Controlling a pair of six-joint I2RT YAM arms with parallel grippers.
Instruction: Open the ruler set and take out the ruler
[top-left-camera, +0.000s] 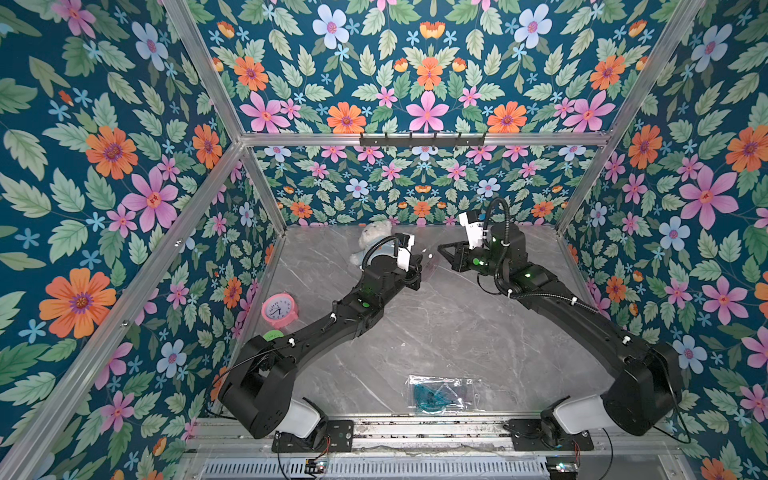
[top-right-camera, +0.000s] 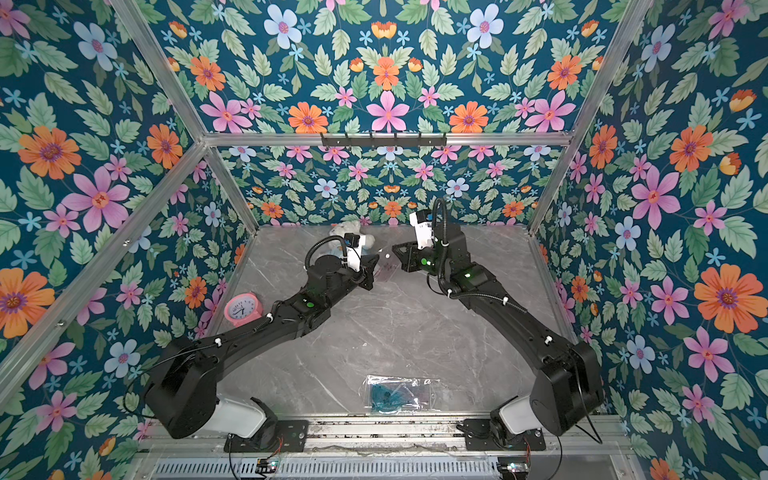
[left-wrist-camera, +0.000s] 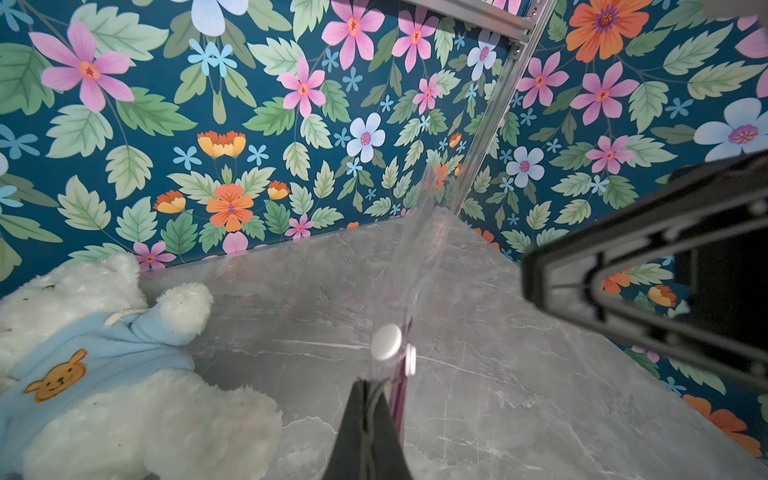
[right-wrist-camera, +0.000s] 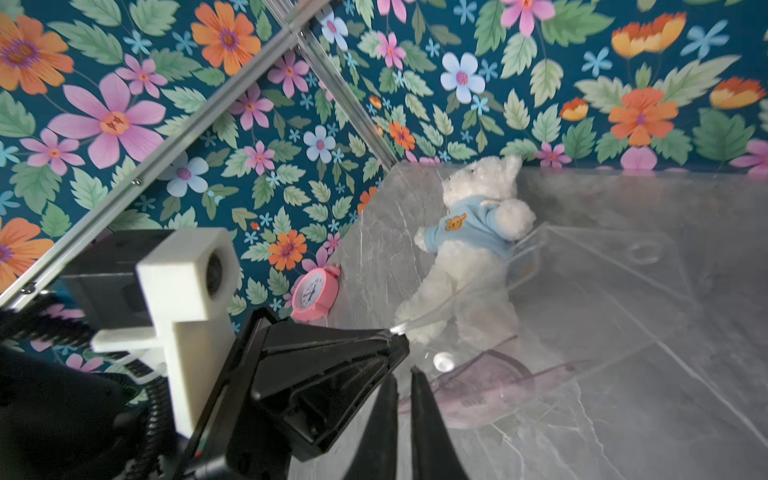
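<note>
A clear pouch (right-wrist-camera: 600, 304) with white buttons (left-wrist-camera: 386, 342) and pinkish contents (right-wrist-camera: 472, 388) is up between the grippers, in front of the bear. My left gripper (top-left-camera: 416, 280) is shut on the pouch's edge, its fingertips meeting it in both wrist views. My right gripper (top-right-camera: 400, 254) is beside the pouch on the right, fingers shut; in its wrist view the tips stand in front of the pouch, and what lies between them is hard to see.
A white bear (right-wrist-camera: 472, 232) in a blue shirt lies at the back. A pink clock (top-left-camera: 280, 308) is at left. A clear packet with teal contents (top-right-camera: 412, 393) lies at the front edge. The table's middle right is clear.
</note>
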